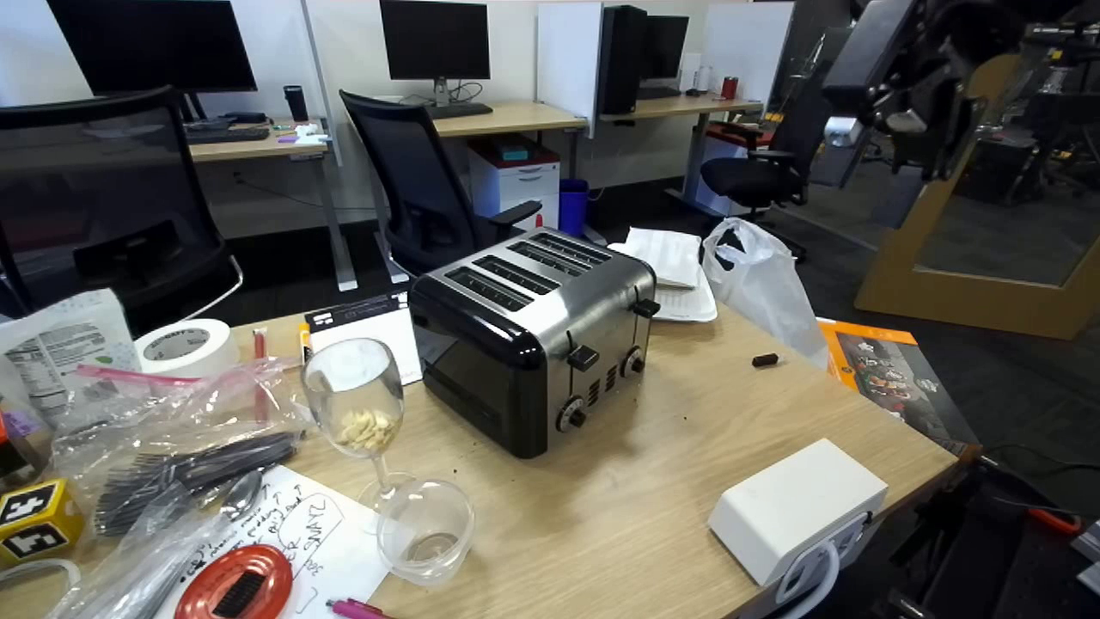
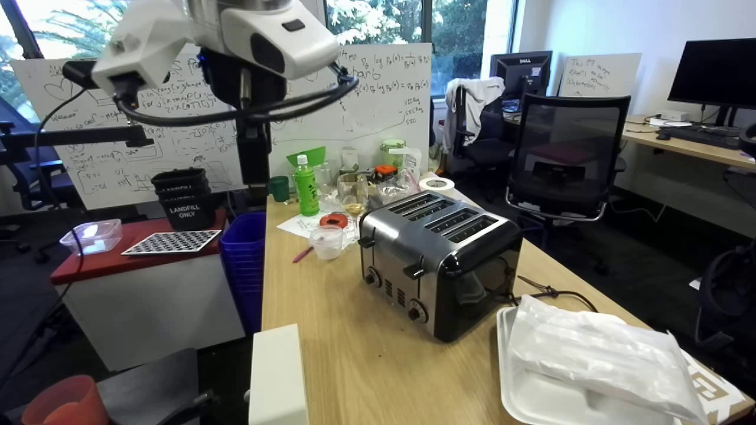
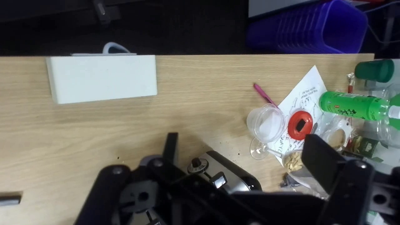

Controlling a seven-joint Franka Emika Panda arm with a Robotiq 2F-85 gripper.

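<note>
High above the table hangs my gripper, open, its two fingers spread wide and nothing between them in the wrist view. In the second exterior view, one dark finger points down, well clear of the tabletop. A steel and black four-slot toaster stands upright on the table, its slots looking empty and both levers up. Part of the toaster shows below the gripper in the wrist view; the gripper body hides the rest. A wine glass with pale bits inside stands beside a clear plastic cup.
A white box sits at the table edge. Beyond the cup are a green bottle, a red lid and bagged utensils. A white tray lies behind the toaster. Bare wood stretches between box and cup.
</note>
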